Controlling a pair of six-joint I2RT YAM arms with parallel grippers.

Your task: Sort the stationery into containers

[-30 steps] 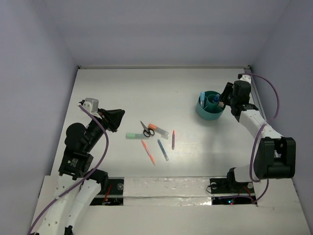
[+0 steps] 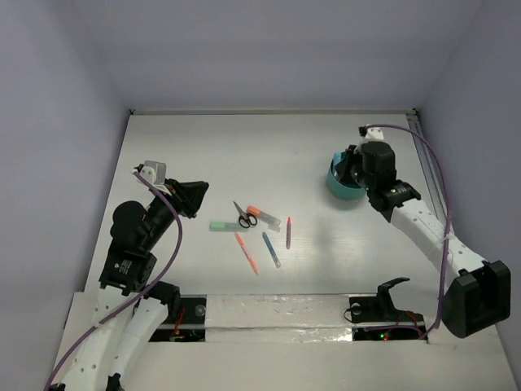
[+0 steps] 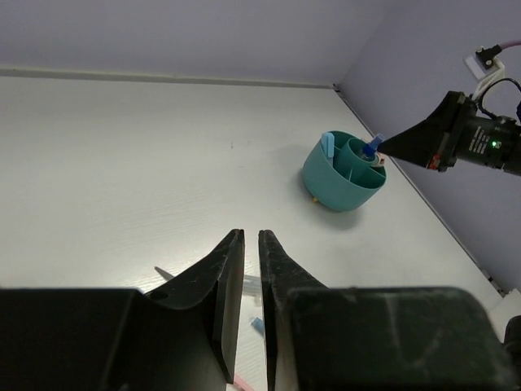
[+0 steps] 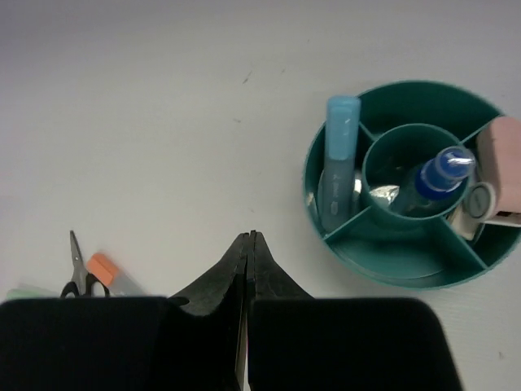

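Observation:
A teal divided holder (image 2: 342, 187) stands at the right of the table; the right wrist view shows a light-blue case (image 4: 340, 163), a blue-capped bottle (image 4: 444, 175) and pink items (image 4: 501, 163) inside. My right gripper (image 2: 346, 167) hangs over it, shut, nothing visible between its fingers. Scissors (image 2: 246, 220), an orange-capped item (image 2: 269, 217), a green item (image 2: 224, 226), an orange pen (image 2: 247, 254), a blue pen (image 2: 272, 249) and a red pen (image 2: 288, 233) lie mid-table. My left gripper (image 2: 199, 195) is shut and empty, left of them.
The back and middle-back of the white table are clear. Walls border the left, right and back. A dark strip with cables runs along the front edge.
My right arm has moved left from the holder's right side to over it. The left arm and the loose stationery appear unchanged.

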